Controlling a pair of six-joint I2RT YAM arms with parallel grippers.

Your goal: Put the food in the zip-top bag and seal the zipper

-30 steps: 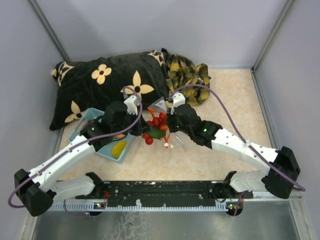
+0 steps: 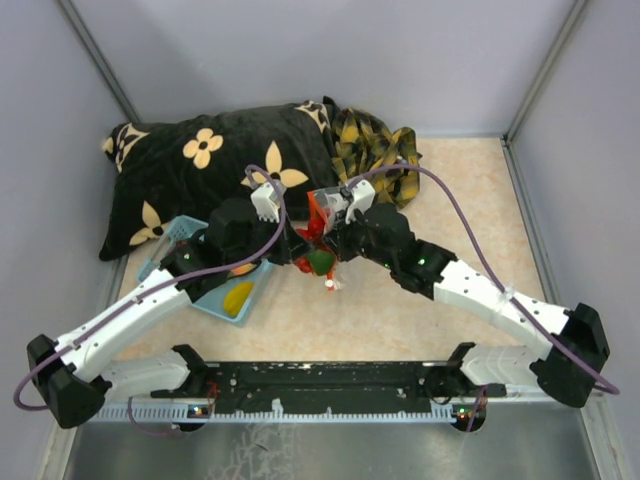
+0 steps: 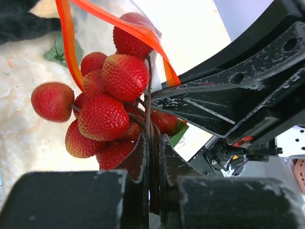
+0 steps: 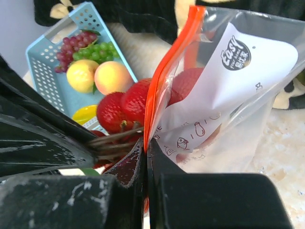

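Note:
A bunch of strawberries (image 3: 107, 114) with thin brown stems hangs from my left gripper, which is shut on the stems. A green leaf (image 2: 321, 262) shows below the bunch. The clear zip top bag (image 4: 259, 119) has an orange zipper rim and a white printed label (image 4: 224, 100). My right gripper is shut on this orange rim, beside the stems. One or more strawberries (image 4: 188, 82) show through the clear film, while others (image 4: 114, 109) sit outside the rim on the left. How deep the bunch reaches into the bag is hidden.
A blue basket (image 4: 43, 93) at the left holds grapes (image 4: 97, 51), peaches (image 4: 82, 75) and a yellow item (image 2: 238, 297). Behind lie a dark flowered cushion (image 2: 235, 150) and a yellow-black checked cloth (image 2: 378, 150). The table's right side is clear.
My left gripper and the strawberry bunch have moved right, closer against the bag mouth. The right gripper has shifted slightly left with the bag rim. The grippers now stand nearer each other.

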